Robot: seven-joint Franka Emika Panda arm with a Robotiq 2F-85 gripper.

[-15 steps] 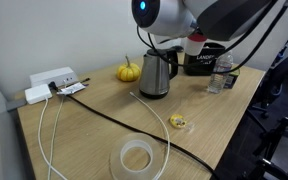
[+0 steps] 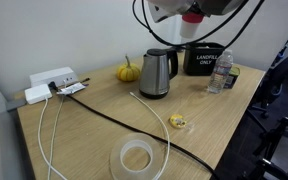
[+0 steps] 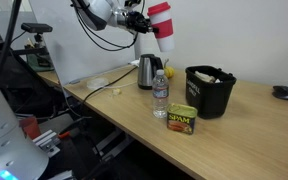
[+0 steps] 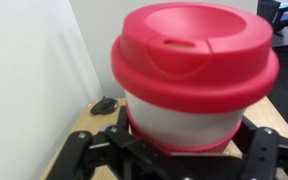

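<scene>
A white cup with a red lid [image 4: 199, 50] fills the upper part of the wrist view, with my gripper shut on it from both sides. Exterior view 2 has the cup [image 3: 161, 27] high above the table, tilted a little, at the end of the arm [image 3: 106, 14]. In exterior view 1, a red part of the cup [image 2: 192, 17] shows at the top edge, above the black bin [image 2: 202, 62]. The fingertips are mostly hidden in both exterior views.
A kettle [image 2: 156, 74] and a small pumpkin [image 2: 128, 71] stand at the back. A water bottle [image 3: 161, 92] and a Spam can [image 3: 181, 119] are in front of the bin. Tape [image 2: 136, 157] and cables lie nearer. The table's right side is clear.
The arm and the cup have risen. The cup was level with the top of the bin and is now above it.
</scene>
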